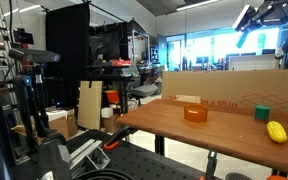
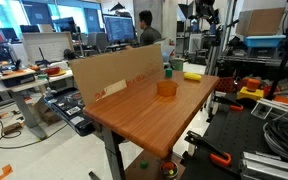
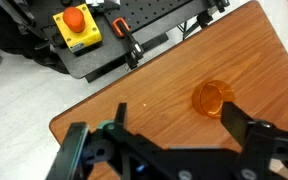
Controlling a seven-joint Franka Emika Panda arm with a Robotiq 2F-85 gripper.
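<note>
In exterior view 1 my gripper (image 1: 264, 44) hangs high above the right end of the wooden table (image 1: 159, 119), its fingers spread with nothing between them. An orange bowl (image 1: 195, 113) rests near the middle of the table. Farther right are a green cup (image 1: 262, 112) and a yellow object (image 1: 276, 131), which lies nearer the front edge. Seen from the wrist, the open gripper has the bowl (image 3: 213, 98) below, close to its right finger. Only a sliver of green cup (image 3: 107, 124) shows beside the left finger; the yellow object is hidden there.
A tan panel (image 1: 224, 88) stands along the table's back edge. A dark cart with a yellow box and red button (image 3: 74, 20) adjoins the table's other long side. Bare tabletop surrounds the bowl.
</note>
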